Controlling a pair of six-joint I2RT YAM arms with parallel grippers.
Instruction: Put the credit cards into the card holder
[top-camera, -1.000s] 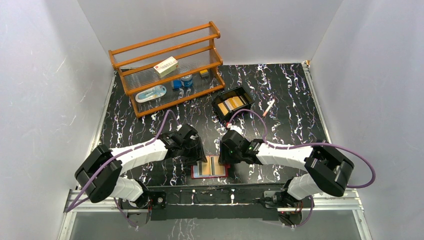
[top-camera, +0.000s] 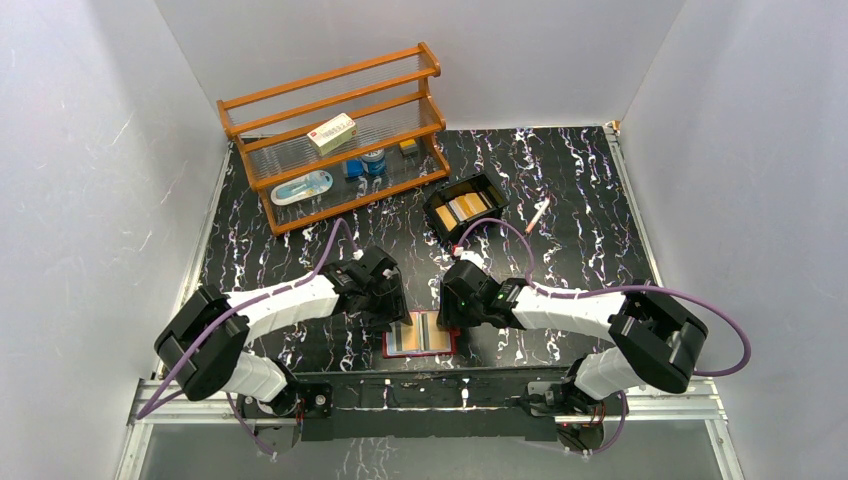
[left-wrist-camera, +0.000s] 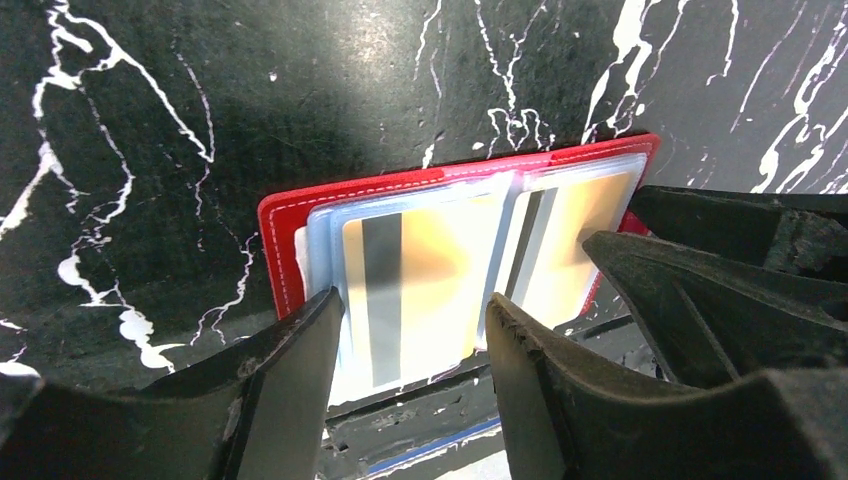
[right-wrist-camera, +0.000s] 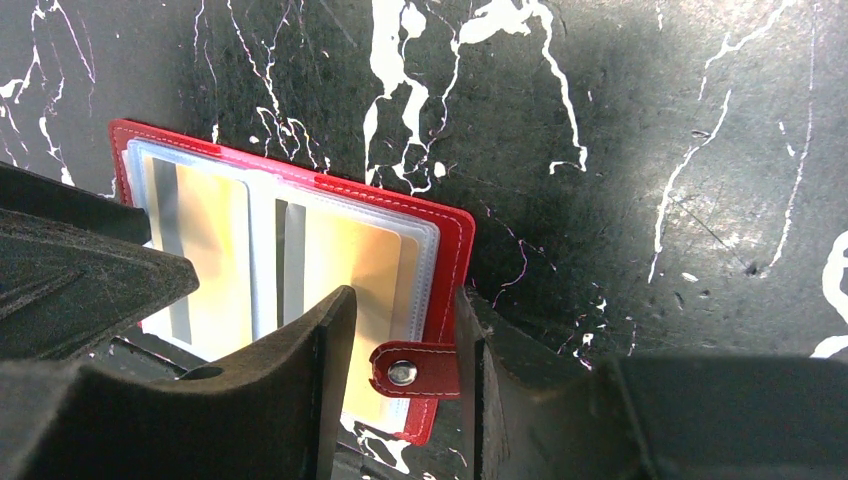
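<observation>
The red card holder (top-camera: 420, 355) lies unfolded near the table's front edge, with cards under its clear sleeves. In the left wrist view, a yellow card with a grey stripe (left-wrist-camera: 440, 270) lies in the nearer sleeve. My left gripper is over this card, its fingers parted. Another yellow card (right-wrist-camera: 345, 250) fills the other sleeve in the right wrist view. My right gripper stands part open at that side's edge, with the red snap strap (right-wrist-camera: 430, 372) showing between its fingers. Whether its fingers touch the holder is unclear.
Further back, a black box (top-camera: 486, 185) contains several cards. A wooden rack (top-camera: 340, 110) with small goods stands at the back left, and a white stick-like item (top-camera: 538, 214) lies right of the box. Both grippers are close together over the holder.
The left arm has shifted slightly to the right over the holder's left side. The right arm and the holder look unmoved.
</observation>
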